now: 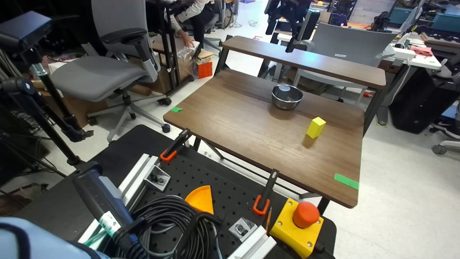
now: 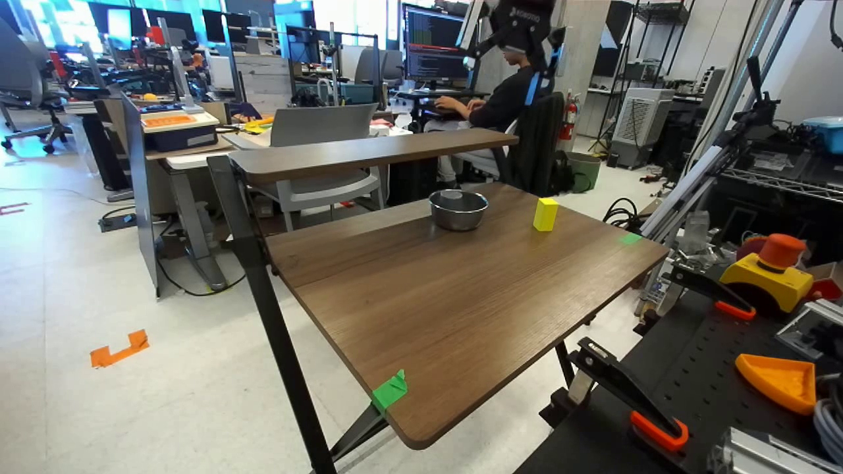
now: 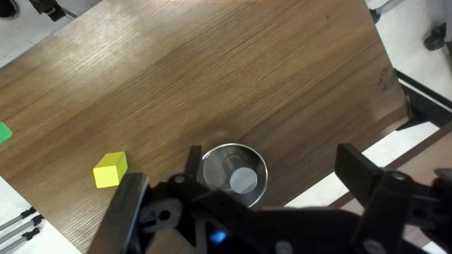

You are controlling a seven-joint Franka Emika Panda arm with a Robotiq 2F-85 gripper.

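A metal bowl (image 1: 287,101) stands on the brown table toward its far side. A grey cylinder (image 3: 243,180) is inside it, its pale round end visible in the wrist view. To one side of the bowl, the yellow block (image 1: 316,127) stands alone on the wood; the second exterior view also shows this block (image 2: 545,214) upright. My gripper (image 1: 280,39) is high above the table's back. Its fingers (image 3: 194,163) are spread wide in the wrist view, with nothing held between them. The bowl is seen below, near the left finger.
A raised shelf (image 1: 302,60) spans the table's back edge. Green tape (image 1: 346,181) marks table corners. Clamps (image 1: 266,194) and a red-topped emergency stop (image 1: 306,215) occupy the near black bench. Most of the tabletop (image 2: 427,292) is bare.
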